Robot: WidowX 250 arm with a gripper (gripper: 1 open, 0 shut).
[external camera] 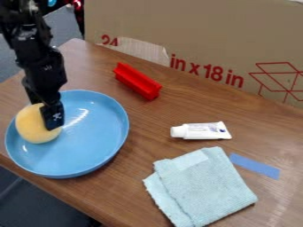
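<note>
A blue plate [89, 142] lies at the left of the wooden table. On its left part rests a round pale yellow object [34, 129], partly hidden by my black gripper [49, 118], which reaches down from the top left with its fingers at the object's upper right side. The detail of the fingers is hard to make out, but they appear apart, around or against the top of the object.
A red block [137, 81] lies behind the plate. A white tube [201, 130] and a folded light blue cloth [201, 189] are to the right, near a blue strip [253, 166]. A cardboard box [201, 35] stands along the back.
</note>
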